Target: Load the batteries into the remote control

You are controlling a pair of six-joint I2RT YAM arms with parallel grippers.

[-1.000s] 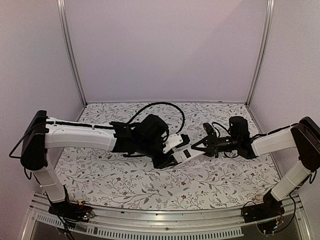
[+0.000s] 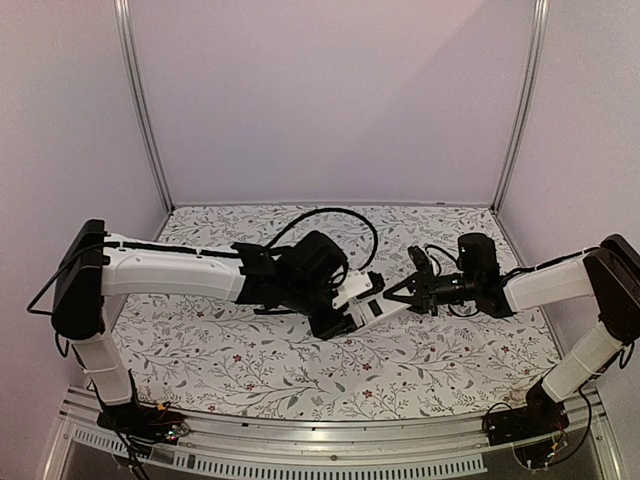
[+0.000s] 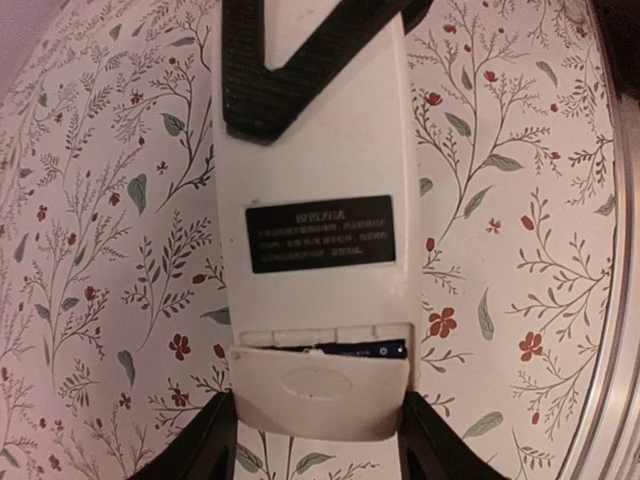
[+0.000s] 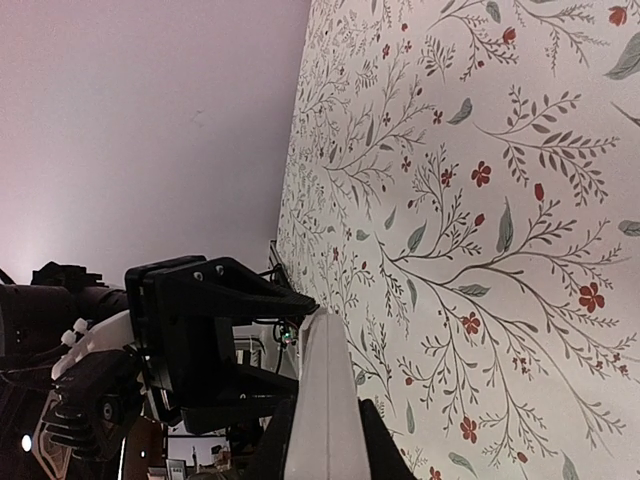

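Observation:
The white remote control is held in the air by my right gripper, shut on its far end; in the right wrist view it stands edge-on between the fingers. In the left wrist view, its back shows a black label, with a dark blue battery partly visible in the compartment. The white battery cover lies tilted over that compartment, with the fingertips of my left gripper at its two sides. In the top view the left gripper mostly hides that end of the remote.
The floral tabletop around and below the grippers is clear. Pale walls bound it at the back and sides, and a metal rail runs along the front edge.
My left arm has shifted slightly to the right along the remote, toward my right gripper. The right gripper and the remote have stayed in place.

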